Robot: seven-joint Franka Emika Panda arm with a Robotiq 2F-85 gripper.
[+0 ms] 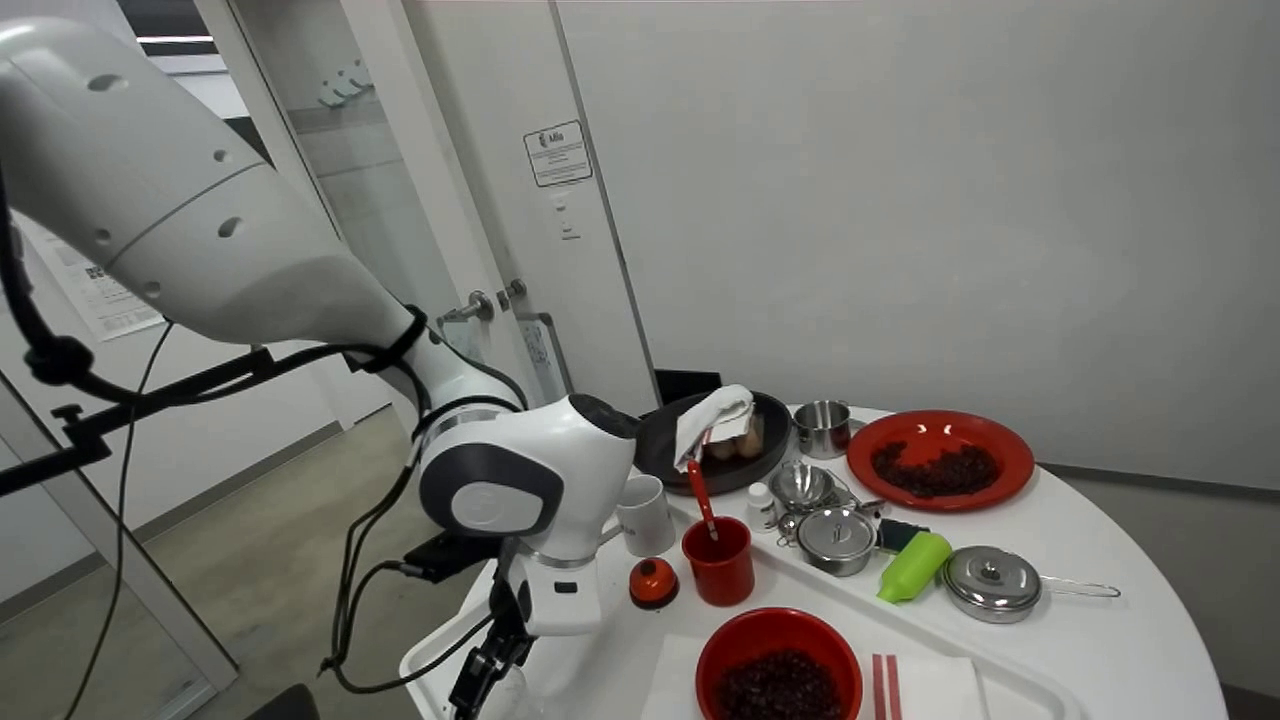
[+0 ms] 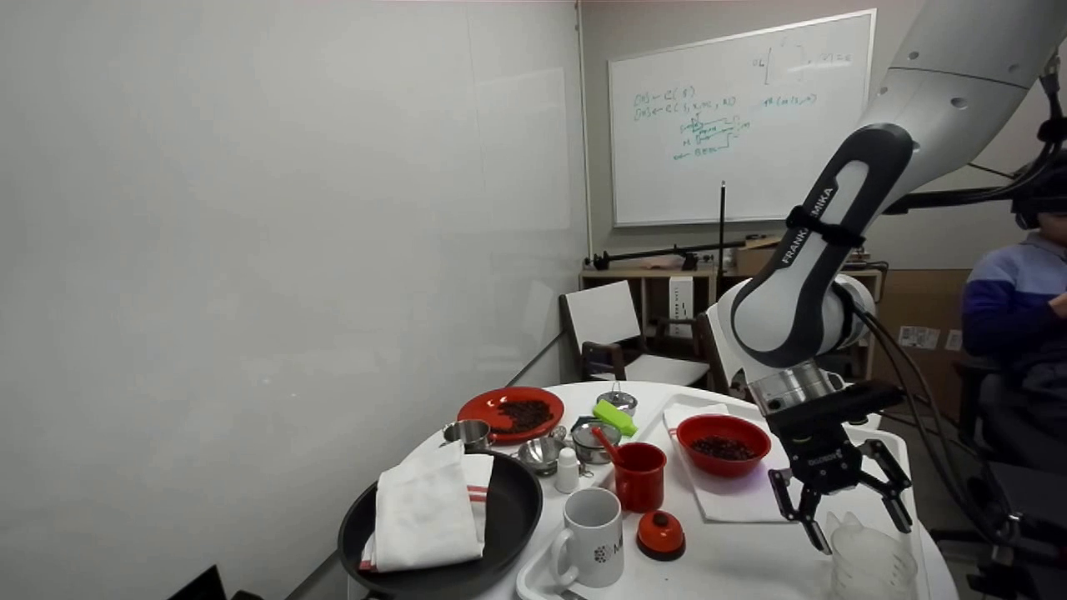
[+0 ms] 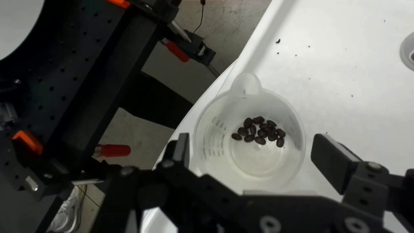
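In the wrist view a clear measuring cup [image 3: 252, 163] stands upright at the tray's edge, with several dark beans [image 3: 262, 131] on its bottom. My gripper is open, one finger on each side of the cup and a gap showing to its right. From the second exterior view, the gripper [image 2: 868, 538] hangs over the cup [image 2: 872, 565], its fingers spread wide. In the first exterior view my arm hides most of the cup.
A red bowl of dark beans [image 2: 722, 445] sits on a cloth in the tray. Near it stand a red mug [image 2: 640, 478], a white mug [image 2: 590, 538] and a red-orange knob-shaped item [image 2: 661, 535]. A black pan [image 2: 518, 505] holds a folded towel [image 2: 428, 510].
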